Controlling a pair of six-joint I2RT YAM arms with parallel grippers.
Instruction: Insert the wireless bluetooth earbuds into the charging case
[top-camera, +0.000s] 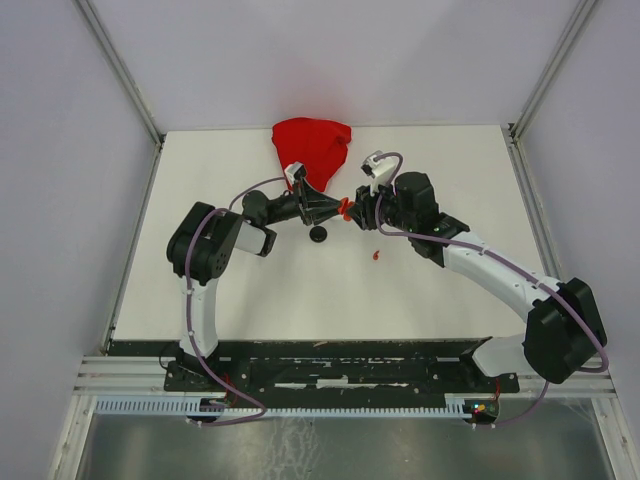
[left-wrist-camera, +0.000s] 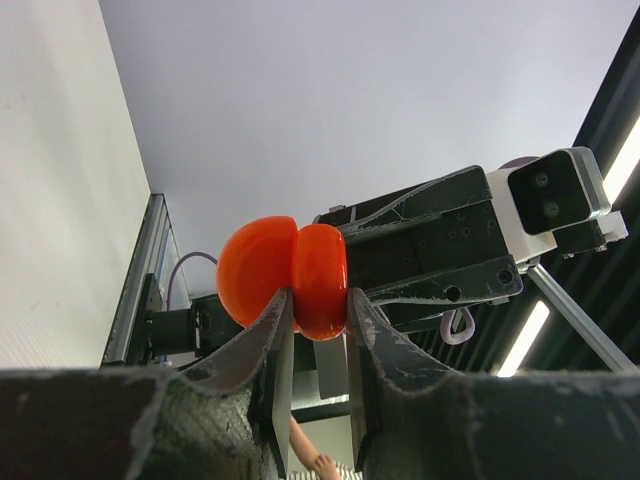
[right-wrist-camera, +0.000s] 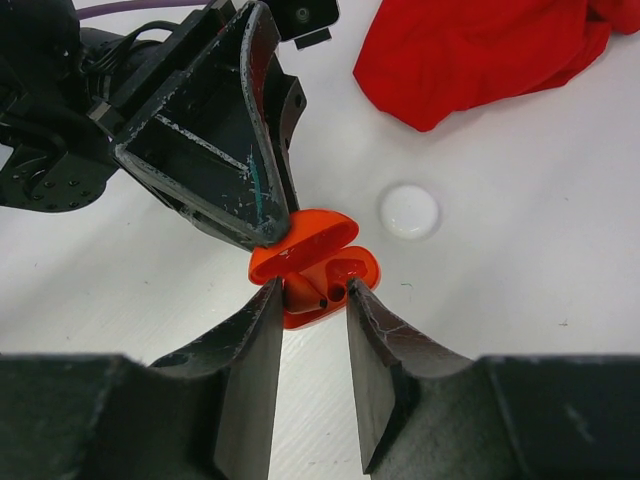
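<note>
In the top view my left gripper (top-camera: 330, 210) holds the open red charging case (top-camera: 346, 208) over the middle of the table, and my right gripper (top-camera: 357, 212) faces it from the right. In the left wrist view the case (left-wrist-camera: 320, 282) is clamped between the finger ends. In the right wrist view an orange-red earbud (right-wrist-camera: 305, 295) sits at the opening of the case (right-wrist-camera: 305, 240), at the tips of my right gripper; whether those fingers touch it is hard to tell.
A red cloth (top-camera: 310, 150) lies at the back of the table. A dark round piece (top-camera: 318, 234) and a small red piece (top-camera: 376, 255) lie on the white table (top-camera: 200, 310). The front middle is clear.
</note>
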